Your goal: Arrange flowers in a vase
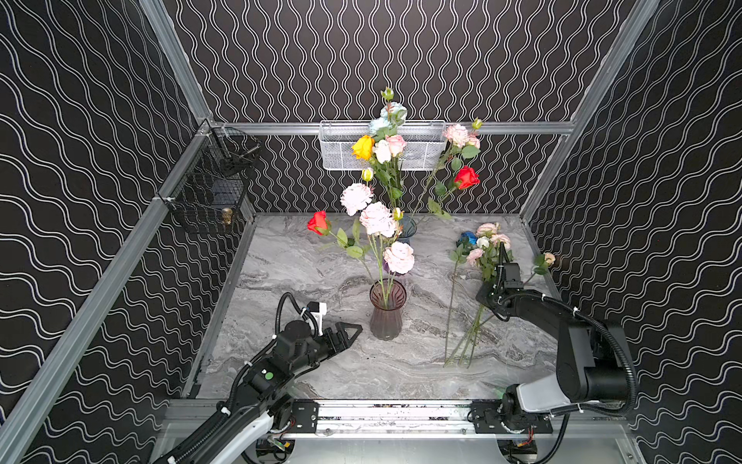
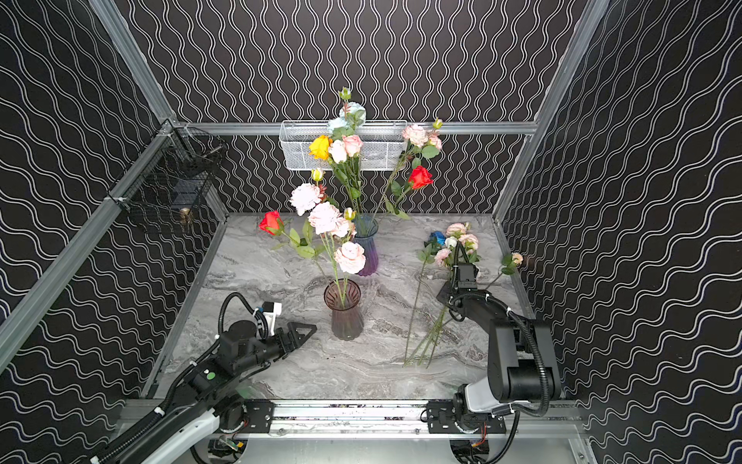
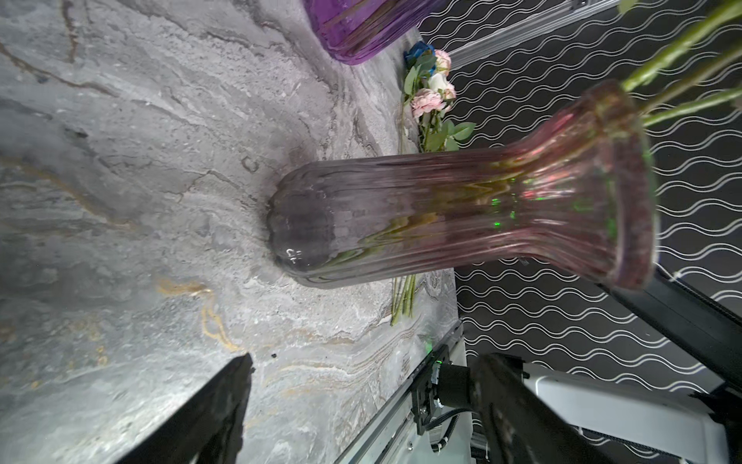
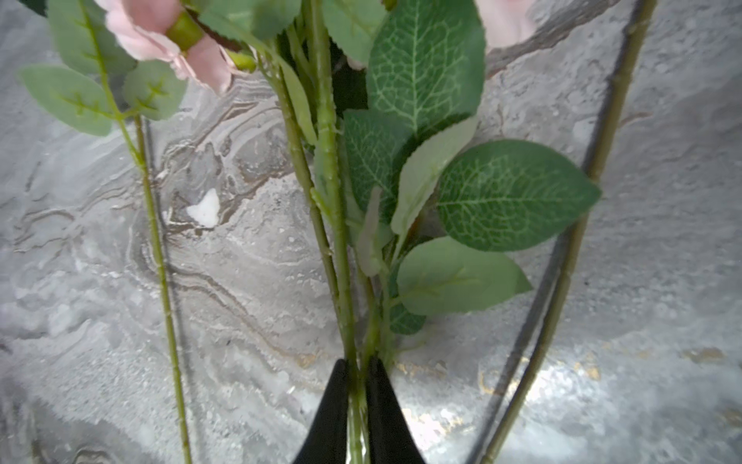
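A dusky pink glass vase (image 1: pixel 386 321) stands upright mid-table, holding a red rose (image 1: pixel 317 222) and several pale pink flowers (image 1: pixel 378 219). Just left of it, my left gripper (image 1: pixel 357 334) is open and empty; the left wrist view shows the vase (image 3: pixel 456 208) beyond its spread fingers (image 3: pixel 220 410). On the table's right side lies a loose bunch of flowers (image 2: pixel 457 241) with blue, pink and white heads. My right gripper is shut on green stems (image 4: pixel 340 255) of that bunch, its fingertips close on both sides. The top views hide its fingertips behind the arm.
Behind the pink vase stands a purple vase (image 2: pixel 369 251) filled with tall flowers. Separate stems (image 4: pixel 162 270) lie left and right of the held ones. A white wire basket (image 1: pixel 348 147) hangs at the back. Left table area is bare.
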